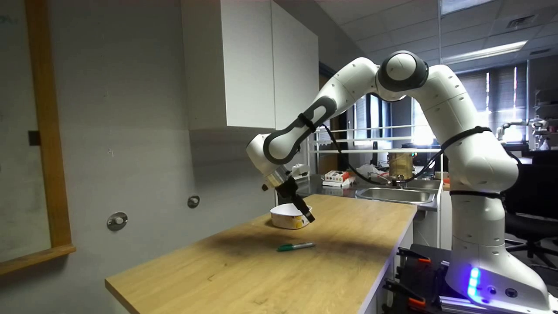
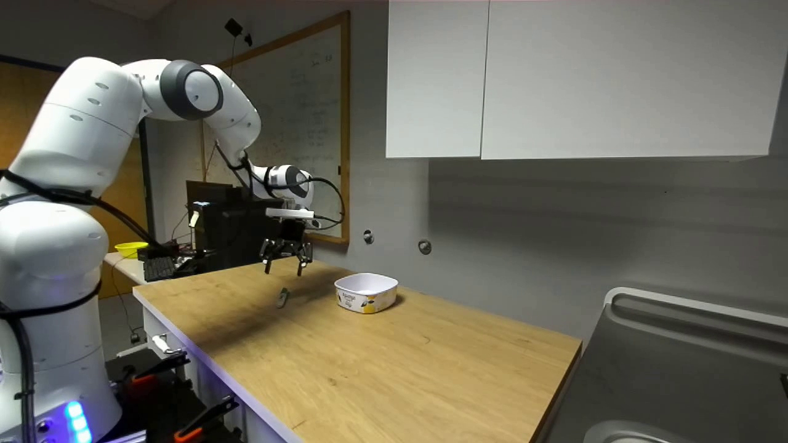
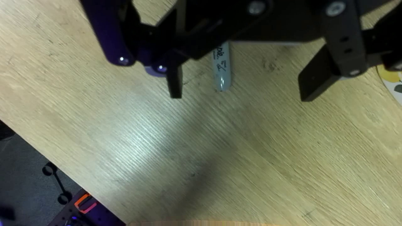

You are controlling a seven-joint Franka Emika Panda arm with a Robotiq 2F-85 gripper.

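Observation:
A marker with a green cap lies flat on the wooden counter. In the wrist view the pale barrel of this marker shows between the spread fingers, its other end hidden behind the gripper body. My gripper hangs above the counter, open, with empty space between its fingertips. A white bowl with a yellow fruit print stands upright near the wall, beside the marker. Only a sliver of the bowl reaches into the wrist view at the right edge.
Most of the wooden counter is bare. White cabinets overhang it along the wall. A steel sink lies beyond the far end, and black clamps sit by the arm's base.

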